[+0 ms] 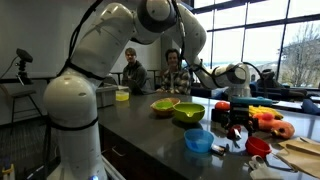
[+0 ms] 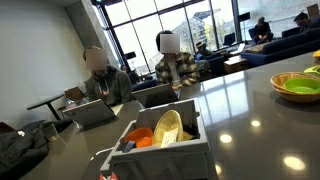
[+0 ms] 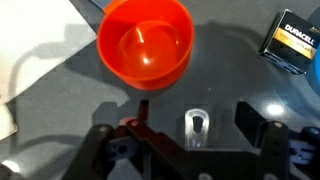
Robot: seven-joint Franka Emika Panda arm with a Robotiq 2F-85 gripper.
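My gripper points down over the dark tabletop, its fingers apart. Between and below the fingers in the wrist view is a small pale object [image 3: 197,117] with a dark oval centre; its kind and whether it touches a finger I cannot tell. A red cup [image 3: 146,75] stands just above the left finger in that view. Toward the upper right lies a black Duracell battery pack [image 3: 291,41]. From exterior view 1 the gripper [image 1: 236,130] is low at the table, between a blue bowl [image 1: 198,141] and the red cup [image 1: 258,147].
A green bowl [image 1: 188,112] stands behind the blue one. Right of the gripper are orange and red items [image 1: 275,124] and a light wooden board [image 1: 301,158]. A grey bin [image 2: 172,154] holds several things. The table's near left is clear.
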